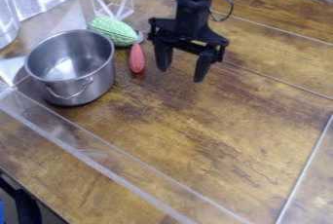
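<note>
The black gripper (182, 53) hangs over the wooden table at the upper middle, its two fingers spread wide apart with nothing visible between them. Just left of it lies a long pink-red object (136, 58). A pale green vegetable-like object (113, 30) lies at the upper left, behind a steel pot (72, 67) that stands at the left.
The wooden table (215, 145) is clear across the middle, right and front. Clear strips or panels run along the left and right sides. A dark object (16, 206) shows at the lower left corner.
</note>
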